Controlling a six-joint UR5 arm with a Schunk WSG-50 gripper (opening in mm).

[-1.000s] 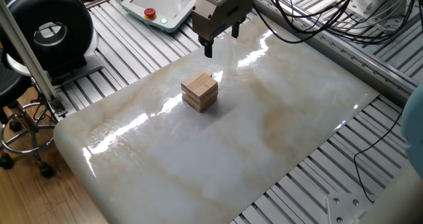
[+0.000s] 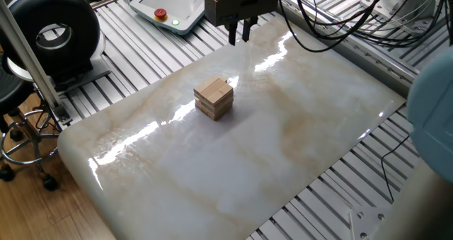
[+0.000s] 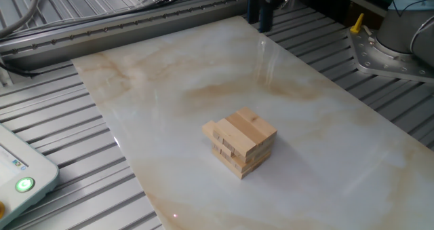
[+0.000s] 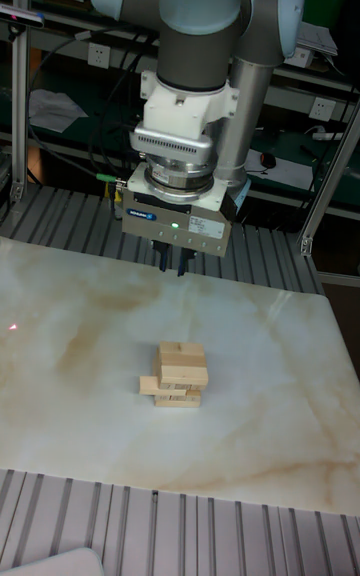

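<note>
A short stack of light wooden blocks [image 2: 213,100] stands near the middle of the glossy marbled board. Its top layer holds planks [image 3: 245,129] lying side by side. From a layer below, one block [image 4: 148,386] juts out at the side; gaps show among the lower layers. My gripper [image 2: 239,41] hangs in the air well away from the stack, towards the robot-base side, fingers pointing down. A gap shows between its two dark fingers [image 4: 163,256], with nothing in it. Only the finger ends are in sight at the top of exterior view 2.
The marbled board [image 2: 283,176] is bare around the stack. Beyond it lies a slatted metal table [image 3: 81,128]. A teach pendant [image 2: 170,3] with a red button rests on the slats, and loose black cables [image 2: 333,27] hang near the arm.
My gripper has moved up and away from the stack, towards the top of exterior view 1. Its fingers appear closer together, and the body has turned somewhat. The stack has not moved.
</note>
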